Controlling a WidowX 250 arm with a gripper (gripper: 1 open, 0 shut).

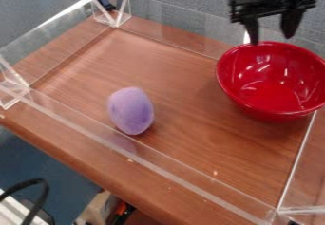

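Note:
My black gripper (272,20) hangs at the top right, blurred, over the back part of a red bowl (264,86), its two fingers apart with nothing visible between them. The bowl sits on the right side of the wooden floor and looks empty. A purple oval object (131,110) lies on the wood at the centre-left, apart from the bowl and well away from the gripper.
Clear low walls (152,172) surround the wooden surface (89,67), with corner brackets at several corners. The middle and back left of the surface are free. A cable (32,186) lies outside at the bottom left.

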